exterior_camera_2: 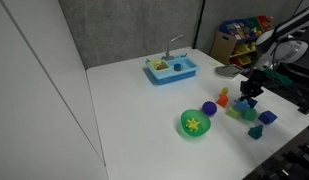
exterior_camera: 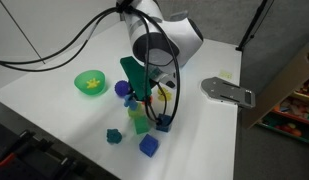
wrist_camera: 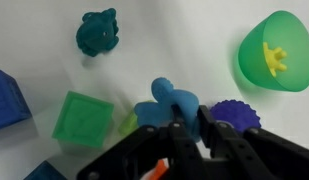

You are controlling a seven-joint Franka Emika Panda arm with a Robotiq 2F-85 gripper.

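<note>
A light blue toy (wrist_camera: 169, 103) with rounded lobes sits between the fingertips of my gripper, which is shut on it in the wrist view. The same blue toy (exterior_camera: 131, 103) shows beneath the arm in exterior view 1, with the fingers largely hidden there. Close beside it in the wrist view are a green cube (wrist_camera: 83, 119) and a purple spiky ball (wrist_camera: 237, 115). Whether the toy touches the table is hard to tell.
A green bowl (wrist_camera: 256, 55) holds a yellow star-shaped piece (wrist_camera: 275, 58). Nearby are a teal figure (wrist_camera: 97, 32) and a dark blue cube (wrist_camera: 8, 100). A light blue toy sink (exterior_camera_2: 171, 68) stands farther back, and a grey tray (exterior_camera: 228, 93) lies to one side. Much white tabletop is clear.
</note>
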